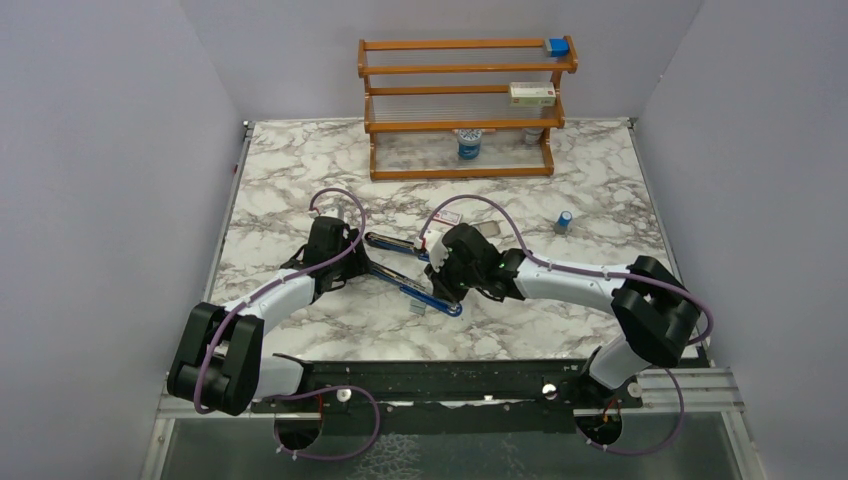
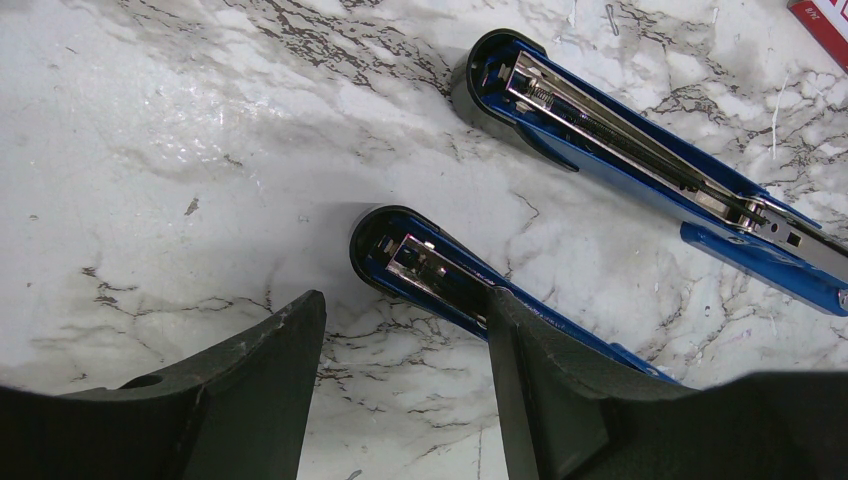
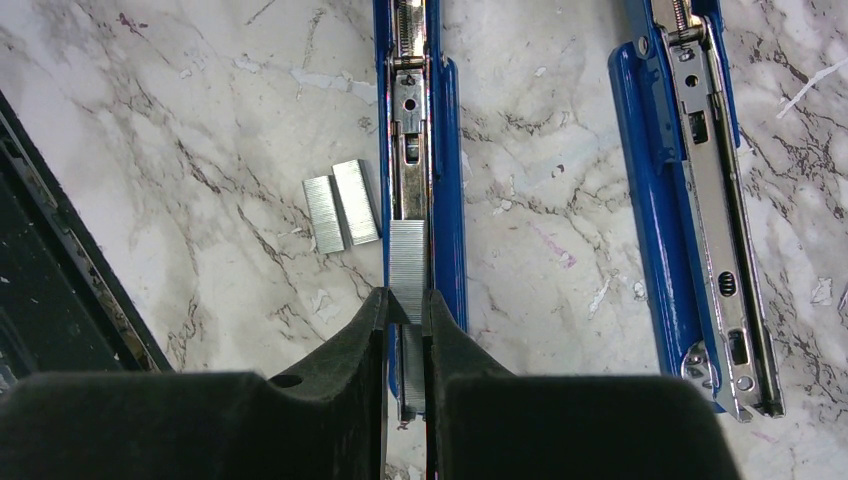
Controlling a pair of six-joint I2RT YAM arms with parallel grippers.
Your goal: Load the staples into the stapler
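A blue stapler (image 3: 453, 200) lies opened out, its metal rail stretching under my right gripper. That gripper is shut on a strip of staples (image 3: 407, 250), which is over the rail; whether it is seated inside cannot be told. Near the stapler's other end, its black-tipped cover (image 2: 400, 225), my left gripper stands with its fingers apart. One left finger (image 2: 530, 370) overlaps the cover in view; nothing shows gripped. Beside the rail rest two loose staple strips (image 3: 340, 207) on the marble table.
Parallel to the first, a second opened blue stapler (image 2: 620, 130) lies farther back. A red-and-white box (image 1: 448, 217) and a blue-capped item (image 1: 564, 219) sit behind. The wooden rack (image 1: 460, 174) stands at the back; the table's left side is clear.
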